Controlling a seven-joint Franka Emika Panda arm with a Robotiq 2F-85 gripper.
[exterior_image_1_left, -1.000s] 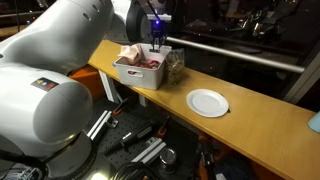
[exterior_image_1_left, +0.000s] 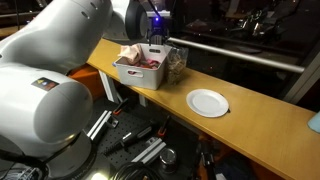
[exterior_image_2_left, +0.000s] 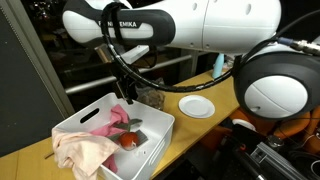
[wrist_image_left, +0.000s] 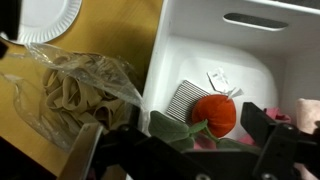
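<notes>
My gripper is open above the white bin (exterior_image_1_left: 153, 77), its fingers spread across the bottom of the wrist view. Below it in the bin sits an orange-red round object (wrist_image_left: 216, 113) with a green stem, like a toy pumpkin or tomato. Green leaf-like pieces (wrist_image_left: 168, 128) lie against it. A pink cloth (exterior_image_2_left: 107, 121) is in the bin, and a pale pink cloth (exterior_image_2_left: 84, 150) hangs over the rim. In the wrist view my fingers partly hide the bin's near contents.
Beside the bin stands a clear plastic bag (exterior_image_1_left: 176, 66) with brown contents. A white plate (exterior_image_1_left: 207, 103) lies farther along the wooden table (exterior_image_1_left: 250, 125), where the surface is largely free. A light blue bottle (exterior_image_2_left: 219, 65) stands at the back.
</notes>
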